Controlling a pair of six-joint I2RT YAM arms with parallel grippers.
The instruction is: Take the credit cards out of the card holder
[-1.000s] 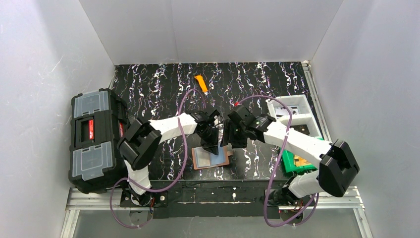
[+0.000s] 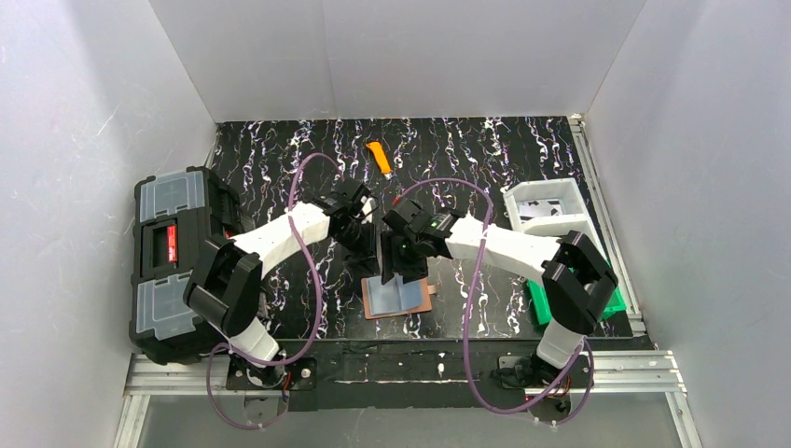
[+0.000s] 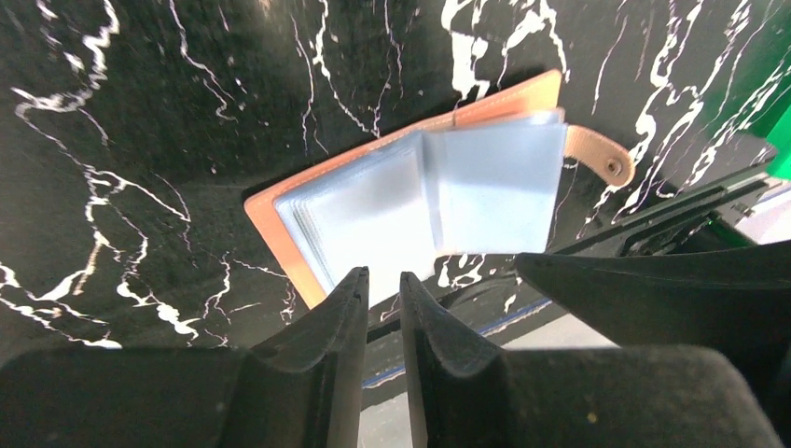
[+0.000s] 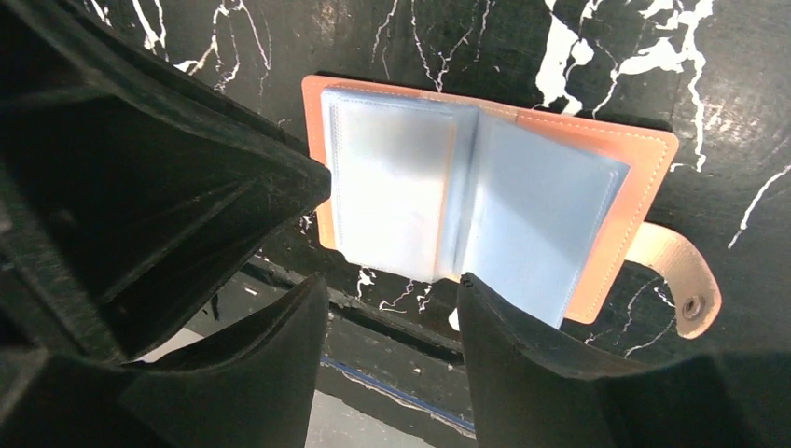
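The card holder (image 2: 372,312) lies spread open near the table's front edge, with a tan cover and pale blue clear sleeves on both sides of its fold. The left wrist view shows its left sleeves (image 3: 364,210) lying as a stack and its right sleeves (image 3: 499,182) slightly raised. No card can be made out clearly in the sleeves. My left gripper hovers over the holder, open by a narrow gap, nothing between its fingers. Wider open and empty, my right gripper is also above it. A snap strap (image 4: 686,280) sticks out on the right.
An orange-handled tool (image 2: 378,156) lies at the back. On the left stands a black toolbox (image 2: 154,252); on the right are a white bin (image 2: 513,207) and a green bin (image 2: 539,303). Both arms crowd close together over the holder.
Both arms have moved left across the holder. Its left side looked cream about a second ago and now looks pale blue. The cover has stayed in place.
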